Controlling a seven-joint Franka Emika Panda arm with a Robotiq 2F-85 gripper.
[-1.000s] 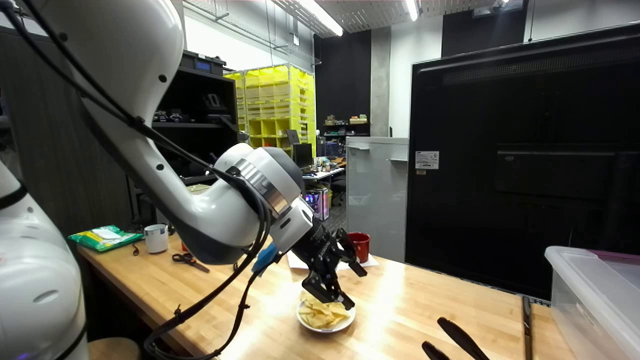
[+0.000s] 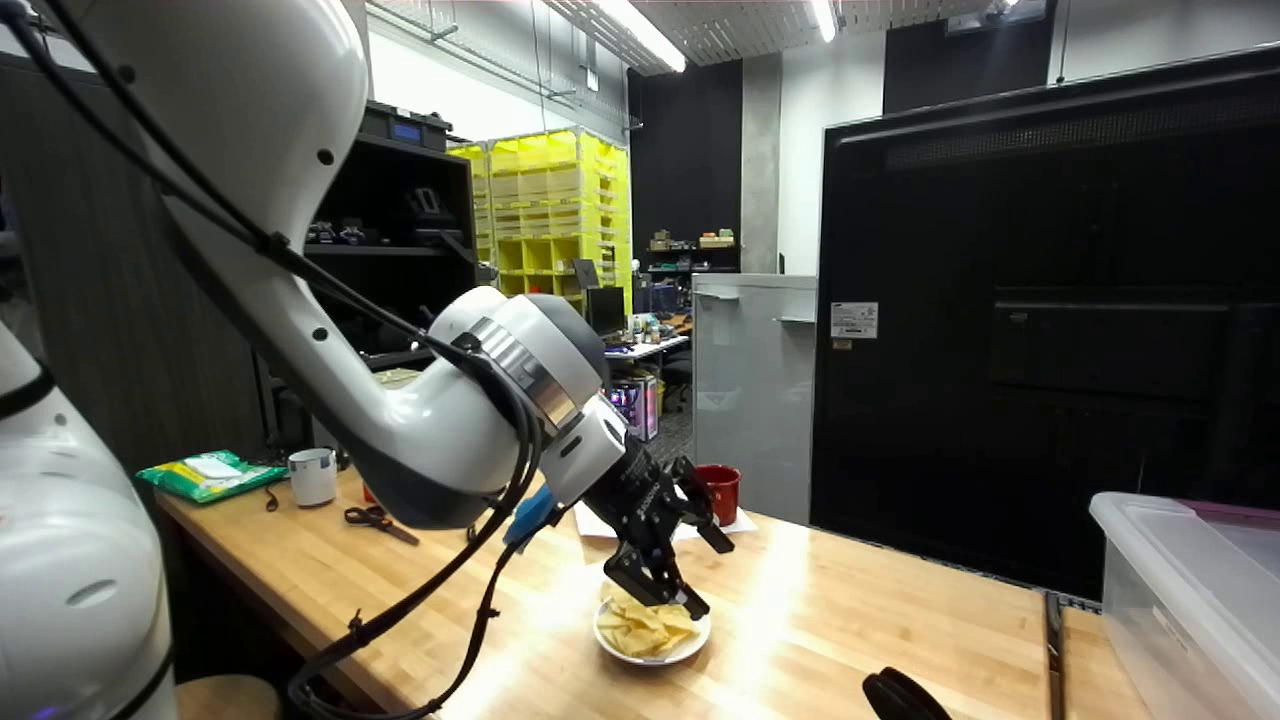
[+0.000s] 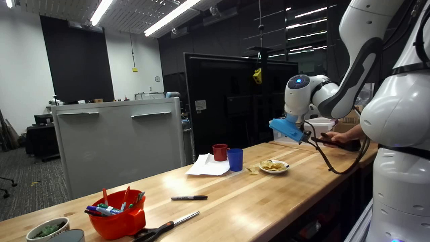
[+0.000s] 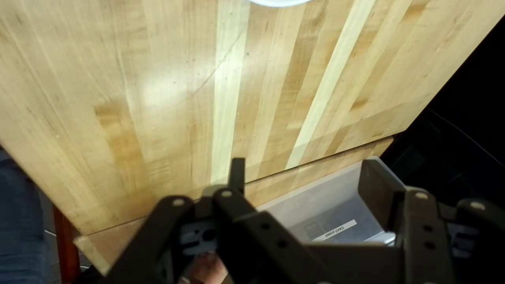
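Note:
My gripper [image 2: 710, 574] stands open above the table, nothing between its fingers. In exterior view 1 its lower finger overlaps a white plate of chips [image 2: 648, 658], but the wrist view shows only that plate's rim [image 4: 279, 2] at the top edge. Exterior view 2 shows the chips [image 3: 272, 165] heaped on the plate, with a few loose pieces on the wood beside it. There the fingers are hidden behind the blue mount on my wrist. Bare tabletop and a clear bin [image 4: 326, 208] lie beyond the open gripper in the wrist view.
A person's hand [image 3: 340, 136] holds a black tool near my arm. A blue cup [image 3: 235, 159], a red mug [image 3: 220, 152] and white paper [image 3: 205, 166] stand past the chips. Nearer are a marker [image 3: 189, 197], scissors [image 3: 161, 229] and a red pen holder [image 3: 121, 219]. Right of the plate is free table.
The black tool at the bottom of exterior view 1 has changed from two spread prongs to one lower, closed-together shape. My arm and gripper look unmoved, and so does the plate.

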